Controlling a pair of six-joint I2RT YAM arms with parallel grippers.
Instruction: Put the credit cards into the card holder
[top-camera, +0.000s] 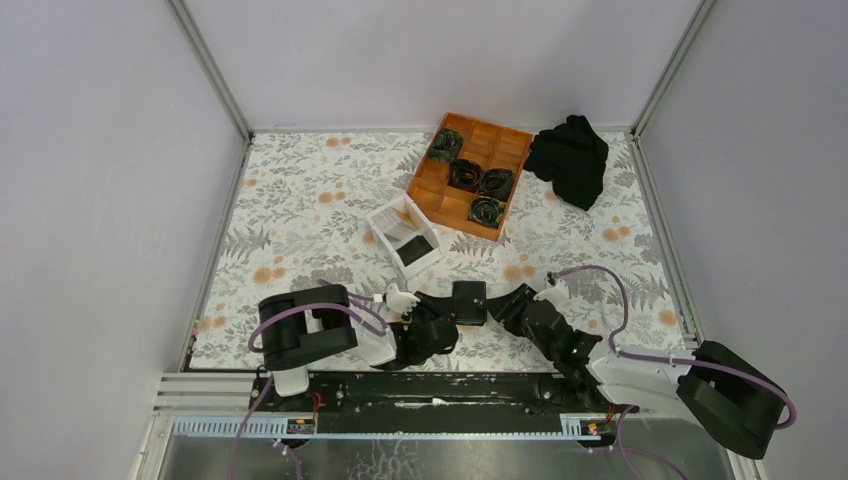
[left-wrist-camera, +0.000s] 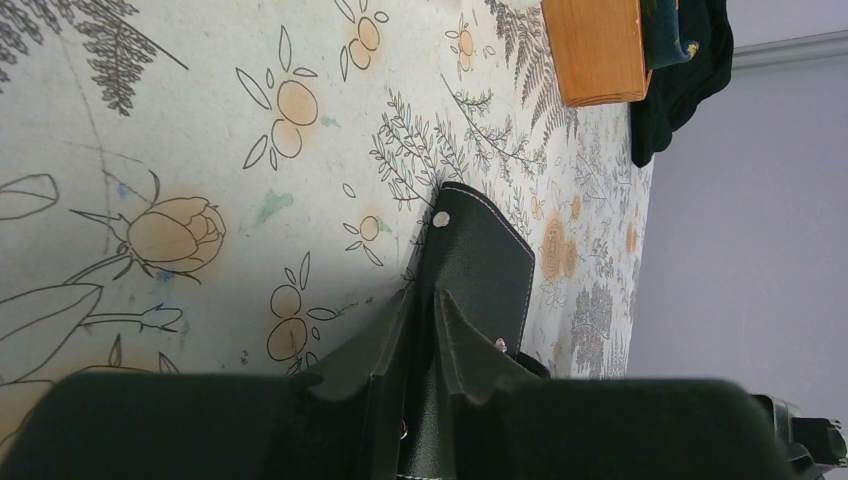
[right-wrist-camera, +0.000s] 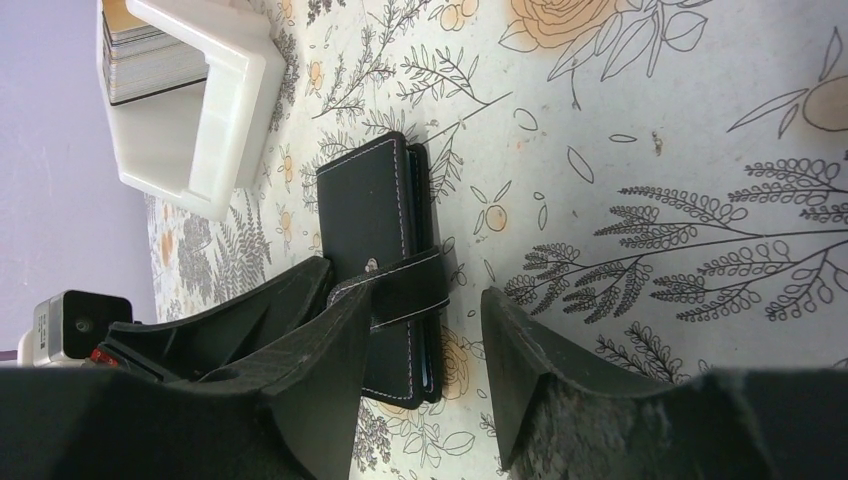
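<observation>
The black leather card holder (top-camera: 470, 300) lies on the patterned table between my grippers, its strap visible (right-wrist-camera: 405, 285) in the right wrist view. My left gripper is at its left edge, fingertips close together over the holder; whether anything is between them is unclear. My right gripper stands open just right of the holder. A white tray (top-camera: 372, 220) holds light cards (right-wrist-camera: 150, 65), seen at its upper left in the right wrist view, and a dark item.
An orange wooden organiser (top-camera: 430, 190) with several dark coils stands behind the tray, beside a black cloth (top-camera: 570, 160). The table's left and right areas are clear. Walls bound the sides and back.
</observation>
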